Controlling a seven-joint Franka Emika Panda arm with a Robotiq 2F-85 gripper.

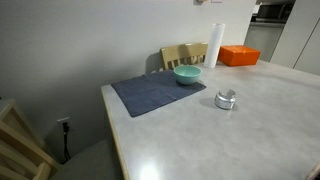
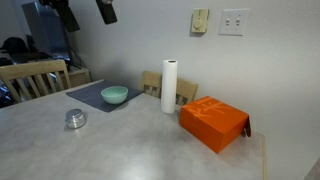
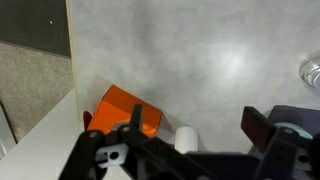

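A small silvery metal container [image 1: 225, 99] sits on the light grey table, apart from the dark cloth [image 1: 150, 95]. On that cloth rests a green bowl [image 1: 187, 76], which looks empty from what shows of its inside. My gripper is open, its dark fingers wide apart and nothing held between them. In the second exterior view the gripper hangs high above the table at the top left. The wrist view catches the metal container [image 3: 312, 72] at the right edge, with the bowl [image 3: 292, 130] partly hidden behind a finger.
A white paper roll [image 2: 169, 86] stands upright near the table's back, beside an orange box [image 2: 215, 124]. Behind the table is a wooden chair [image 1: 183, 56], with a wall at one side. The table's middle [image 2: 130, 145] is clear.
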